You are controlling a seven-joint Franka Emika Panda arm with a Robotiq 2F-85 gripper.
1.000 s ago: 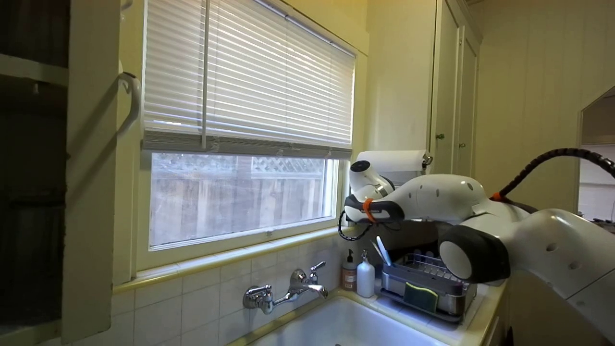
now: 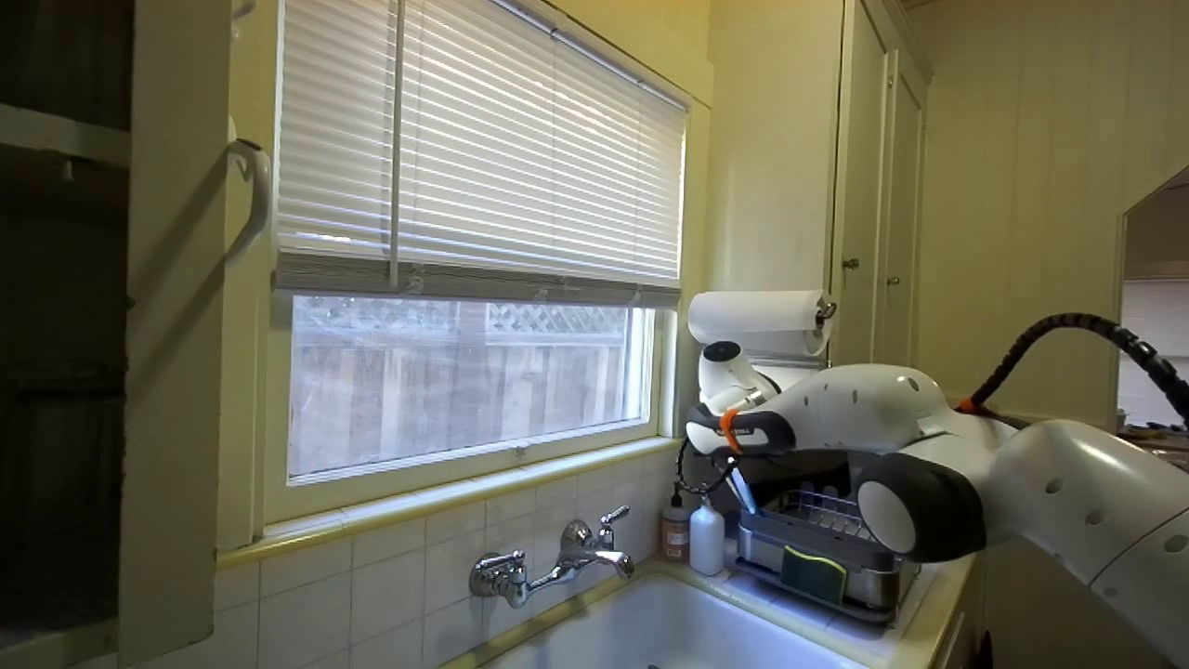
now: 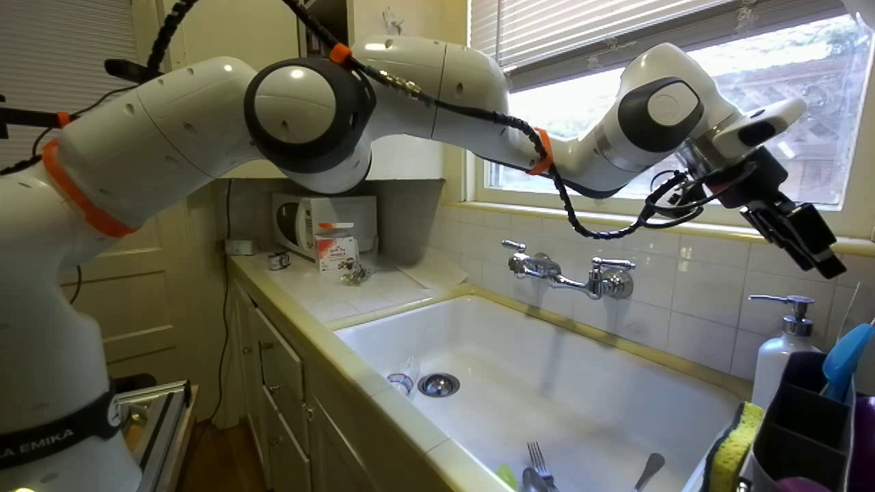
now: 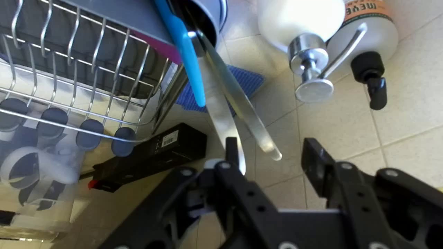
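Note:
In the wrist view my gripper is part open, with a clear gap between its two black fingers. Two silver utensil handles (image 4: 245, 105) lean out of the cutlery holder (image 4: 203, 10). One handle's end shows in the gap from this angle; the other end is by the left finger, and contact cannot be made out. A blue handle (image 4: 189, 58) leans out beside them. In exterior view 2 the gripper (image 3: 824, 264) points down to the right, above the soap bottle. The forearm hides it in exterior view 1.
A white pump bottle (image 4: 301, 25) and an amber-labelled bottle (image 4: 369, 37) stand close by the utensils. The wire dish rack (image 4: 87, 83) lies to the left, above a black box (image 4: 166, 149). The sink (image 3: 508, 361) holds several utensils near its front.
In exterior view 1 the arm's wrist end has come down and shifted right, closer to the dish rack. It now covers part of the utensils there.

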